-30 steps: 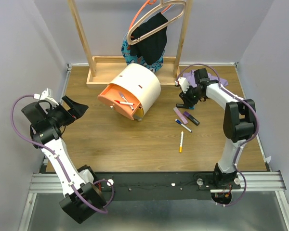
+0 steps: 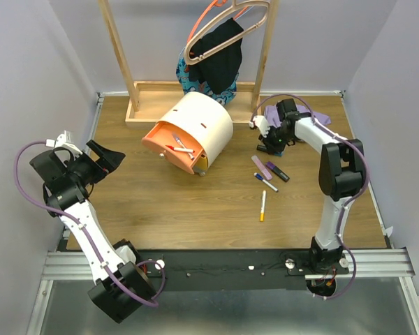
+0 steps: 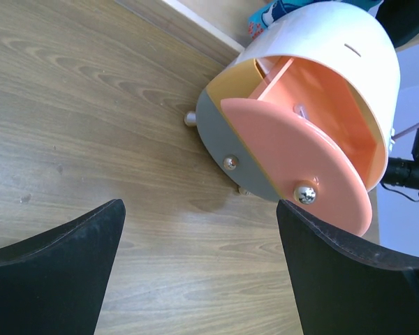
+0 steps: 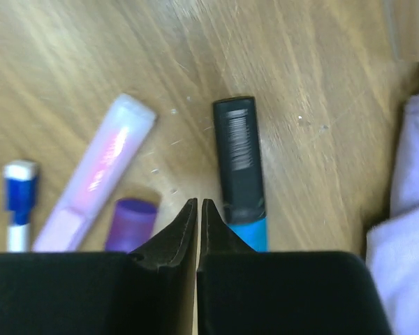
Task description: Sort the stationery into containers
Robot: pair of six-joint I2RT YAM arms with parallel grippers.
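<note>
My right gripper is shut, low over a black marker with blue end [image 4: 239,153]; nothing shows clearly between its fingertips. Beside it lie a pink stick [image 2: 261,166], a purple marker [image 2: 278,172], a blue-capped pen [image 2: 266,182] and, nearer the front, a yellow-and-white marker [image 2: 262,206]. The white-and-peach drum container [image 2: 206,124] lies at the centre with an open compartment holding pens [image 2: 181,150]. My left gripper stands open at the table's left side, empty, facing the container.
A purple cloth [image 2: 321,118] lies behind the right gripper. A wooden rack [image 2: 133,105] with hanging cloths stands at the back. The table's front left and middle are clear.
The right arm has shifted slightly from a second ago, its gripper staying by the black marker. The left arm and the objects look practically unchanged.
</note>
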